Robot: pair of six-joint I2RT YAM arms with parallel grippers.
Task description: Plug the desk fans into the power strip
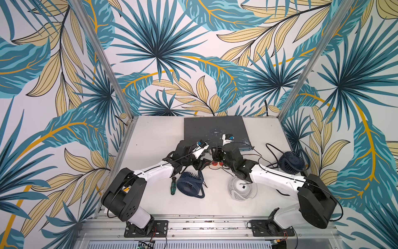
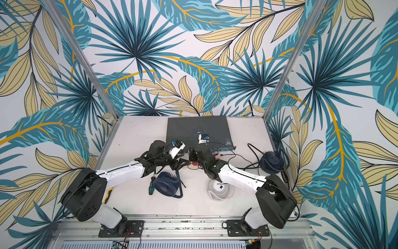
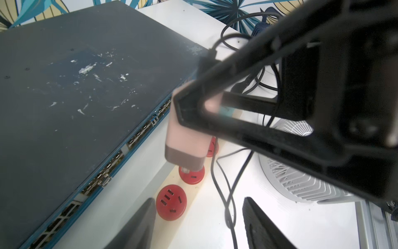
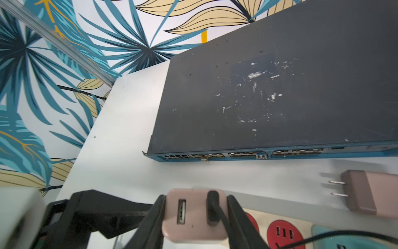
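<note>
My right gripper is shut on a pink charger (image 4: pixel 186 215) with a dark cable in its port. In the left wrist view this charger (image 3: pixel 186 141) hangs over the power strip (image 3: pixel 163 232), close to a red socket (image 3: pixel 191 176); whether its prongs touch cannot be told. My left gripper is open beside it, above another red socket (image 3: pixel 171 202), with nothing between its fingers. A blue desk fan (image 1: pixel 189 186) lies at front left, a white fan (image 1: pixel 241 190) at front right, another dark fan (image 1: pixel 292 161) at far right.
A large dark network switch (image 4: pixel 265 99) lies behind the strip. A second pink charger (image 4: pixel 371 193) lies beside the strip, and cables loop to the right. A green screwdriver (image 1: pixel 173 186) lies left of the blue fan. The table's back left is clear.
</note>
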